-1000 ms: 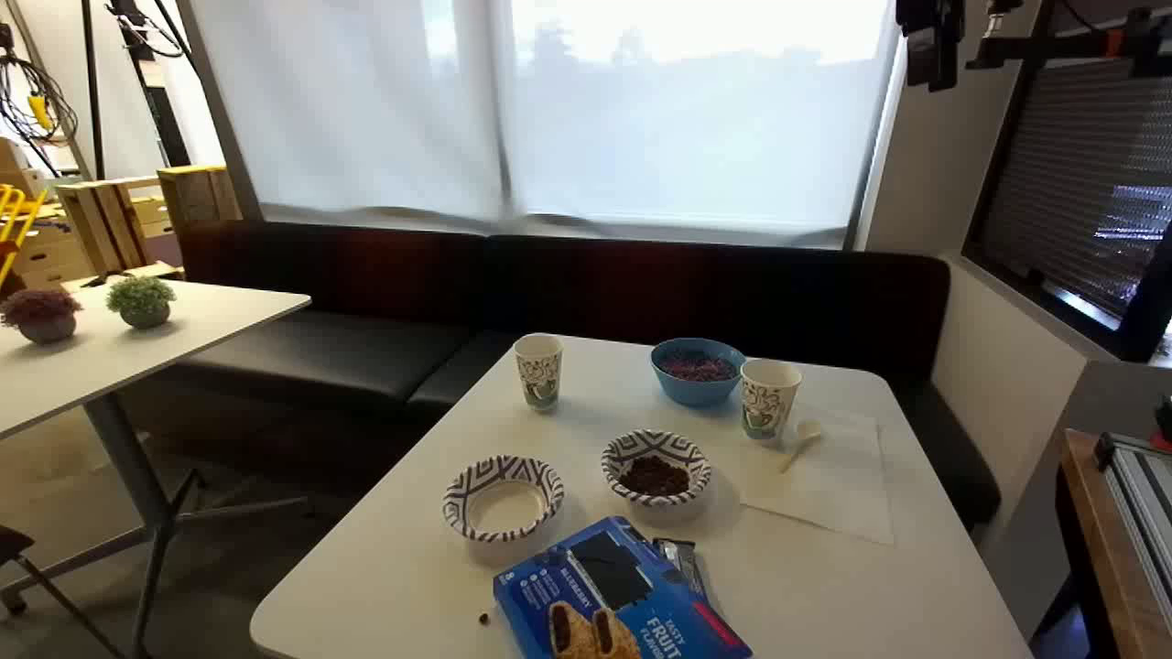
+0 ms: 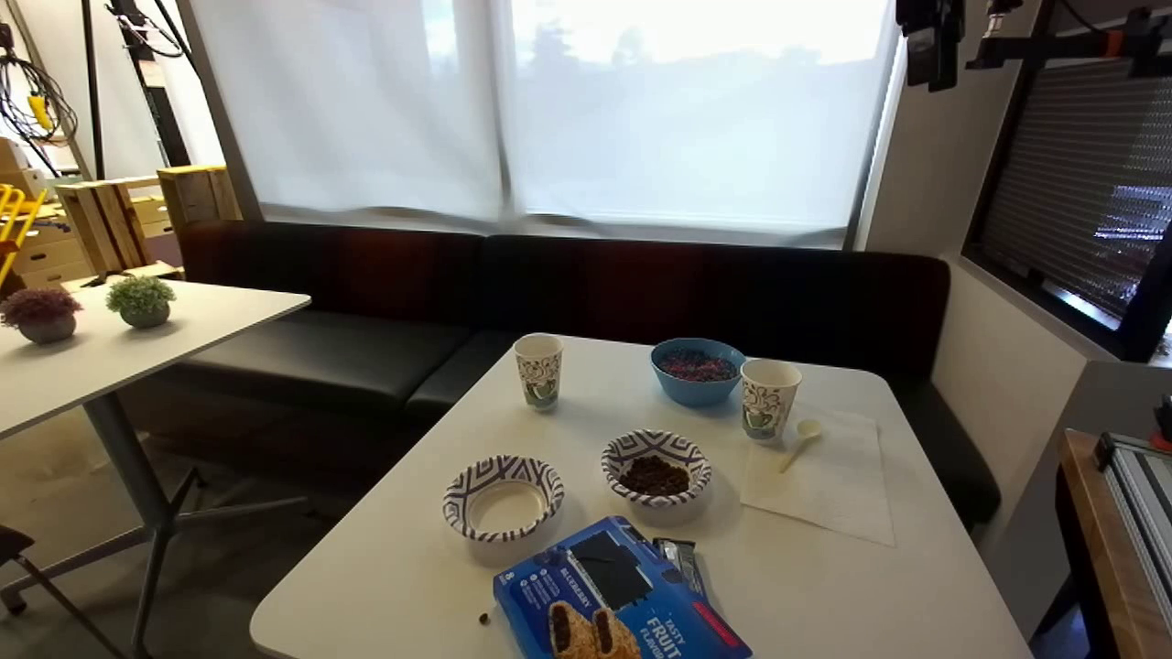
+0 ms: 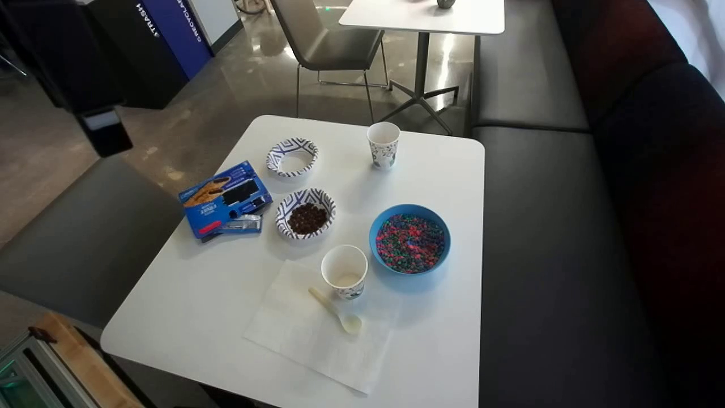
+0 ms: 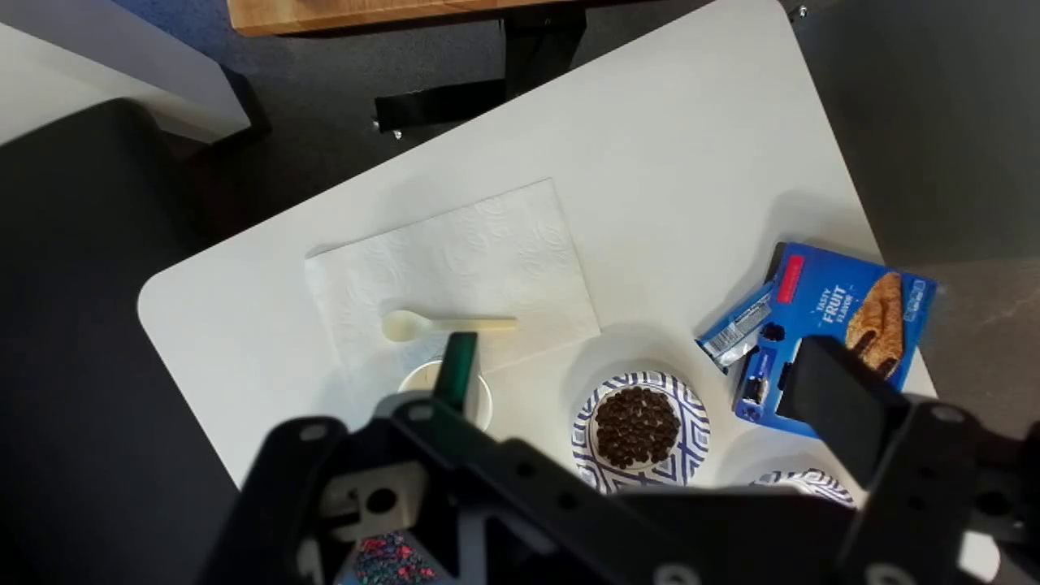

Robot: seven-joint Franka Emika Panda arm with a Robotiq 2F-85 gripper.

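My gripper hangs high over the table with its fingers wide apart, open and with nothing between them. Below it in the wrist view is a patterned bowl of brown pieces (image 4: 635,429). A pale spoon (image 4: 473,325) lies on the white napkin (image 4: 468,253). One paper cup (image 3: 344,272) stands upright by the napkin, beside the blue bowl (image 3: 442,255) of colourful bits. Another paper cup (image 3: 383,145) is at the far side. The second patterned bowl (image 2: 503,500) looks empty. A blue fruit-bar box (image 2: 615,599) lies flat, a wrapped bar (image 2: 681,566) against its edge.
A black bench (image 3: 544,238) runs along one side of the white table (image 3: 204,292). A grey chair (image 3: 88,238) is by the box side. Table space beyond the napkin is bare. One small dark crumb (image 2: 483,619) lies near the box.
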